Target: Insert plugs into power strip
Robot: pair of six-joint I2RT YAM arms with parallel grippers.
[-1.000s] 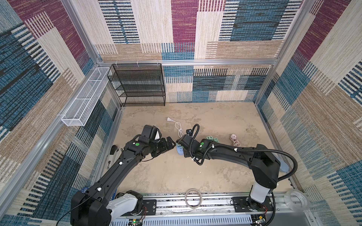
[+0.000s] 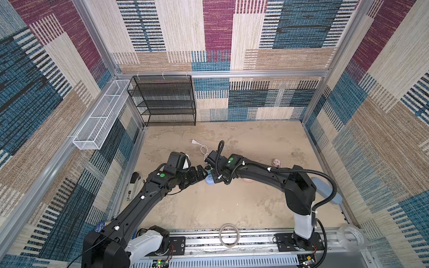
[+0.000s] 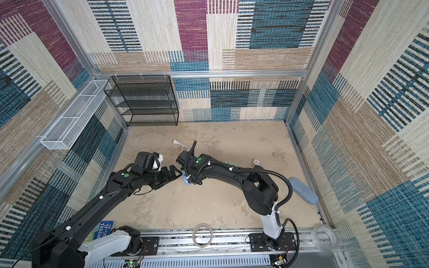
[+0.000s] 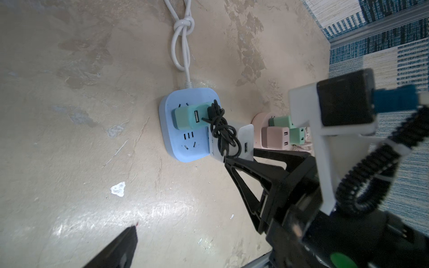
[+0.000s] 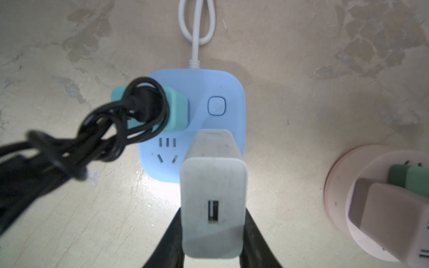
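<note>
A blue power strip lies mid-table with a teal plug in it and a black coiled cable over that plug. My right gripper has a white charger between its fingers, over the strip's socket side nearest its power button; whether it is seated is unclear. My left gripper stands open just left of the strip, nothing seen in it. A pink strip with pink and green plugs sits to the right.
A white cord runs behind the blue strip. A blue oblong object lies at the right edge. A black wire rack stands at back left. The back and front table areas are mostly clear.
The right arm has moved leftward in the top left view, dragging the blue strip and its white cord with it. The left arm has shifted only slightly.
</note>
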